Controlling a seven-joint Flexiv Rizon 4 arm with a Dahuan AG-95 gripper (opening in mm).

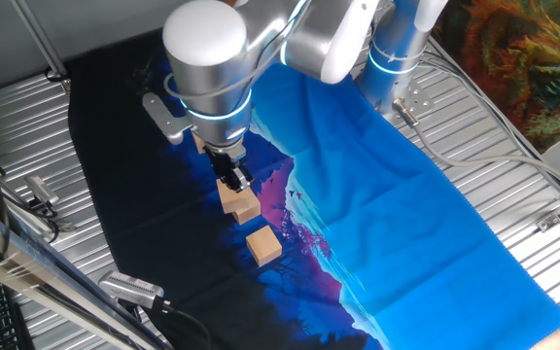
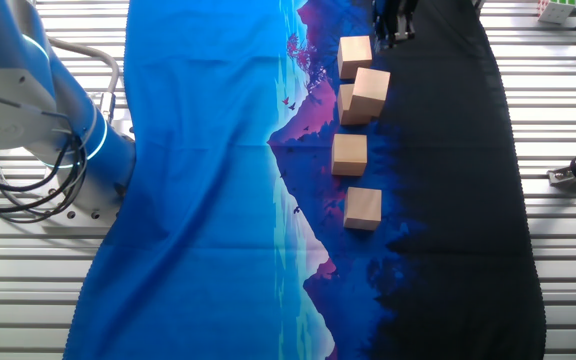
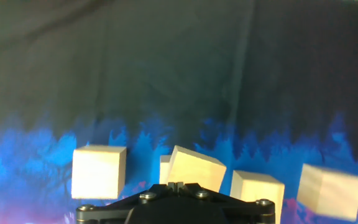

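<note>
Several plain wooden cubes lie in a rough row on the cloth. In exterior view 2 the row runs from the far cube (image 2: 355, 57) to the near cube (image 2: 363, 208), with a middle cube (image 2: 349, 155) between. One tilted cube (image 2: 370, 92) rests partly on a lower cube (image 2: 348, 105). The wrist view shows that tilted cube (image 3: 196, 169) just beyond my gripper, whose fingertips are together with nothing visible between them. From exterior view 1, the gripper (image 1: 238, 181) hangs by the stacked pair, partly covering the upper cube (image 1: 233, 198); contact cannot be judged.
A blue, purple and black cloth (image 1: 397, 214) covers the slatted metal table (image 1: 27, 136). A camera (image 1: 130, 289) stands by the cloth's edge. Open cloth lies on both sides of the row, with the blue side (image 2: 208, 180) and black side (image 2: 448, 200) clear.
</note>
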